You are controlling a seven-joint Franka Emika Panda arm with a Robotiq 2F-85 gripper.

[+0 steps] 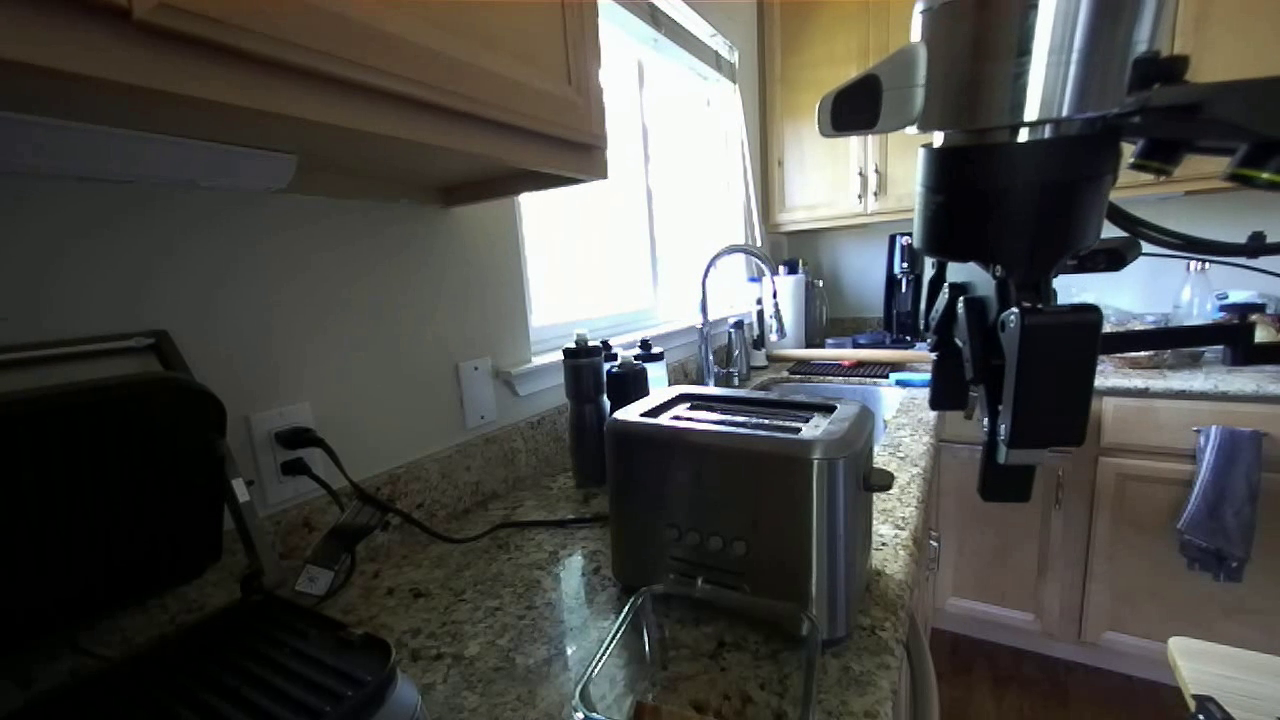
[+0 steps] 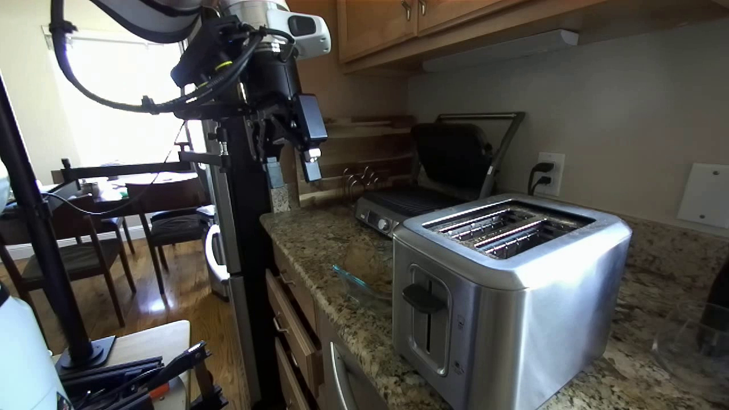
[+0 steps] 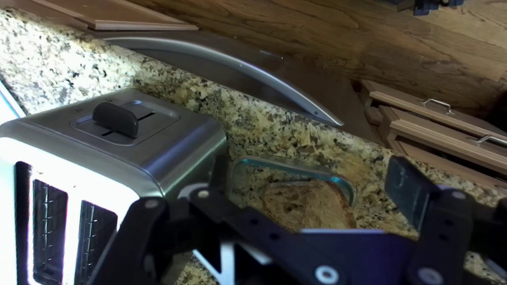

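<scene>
A slice of bread (image 3: 309,202) lies in a clear glass dish (image 3: 349,185) on the granite counter. Close beside the dish stands the steel toaster (image 1: 732,510), its two slots facing up and its dark lever (image 2: 424,298) high in its track. In the wrist view both slots look empty. My gripper is open, its fingers spread apart with the bread showing well below the gap between them. From outside, the gripper (image 1: 1008,468) hangs in the air over the counter's front side, touching nothing. Part of the bread is hidden behind the gripper's body.
An opened black grill (image 2: 437,171) sits farther along the counter by the wall. Dark bottles (image 1: 585,408) stand behind the toaster, and its cord (image 1: 480,528) runs to the outlet. Wall cabinets (image 1: 360,72) overhang the back. Drawers (image 3: 437,118) stick out below the counter's front edge.
</scene>
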